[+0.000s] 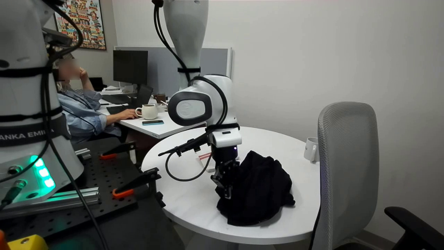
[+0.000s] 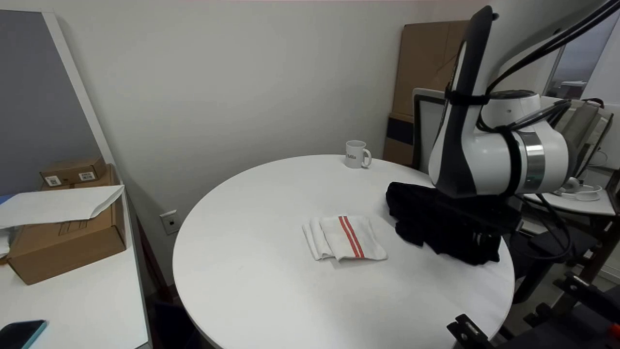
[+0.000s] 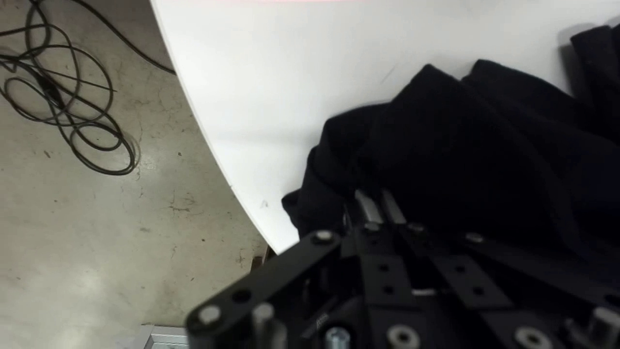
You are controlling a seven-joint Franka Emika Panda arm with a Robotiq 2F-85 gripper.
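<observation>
A heap of crumpled black cloth (image 1: 264,189) lies on the round white table (image 2: 250,279). In the wrist view the cloth (image 3: 453,151) spreads ahead of and beneath the fingers, near the table's edge. My gripper points down at one side of the heap, its fingertips close together against the dark fabric. The fingers are shut. Black on black hides whether a thin fold is pinched between them. From the first exterior view, the gripper (image 1: 227,192) overlaps the left side of the cloth; in the second, the arm partly covers the heap (image 2: 441,227).
A folded white towel with red stripes (image 2: 348,237) lies mid-table, and a white mug (image 2: 355,154) stands at the far edge. A grey chair (image 1: 349,166) is close to the table. Bare tabletop lies left of the towel in the second exterior view.
</observation>
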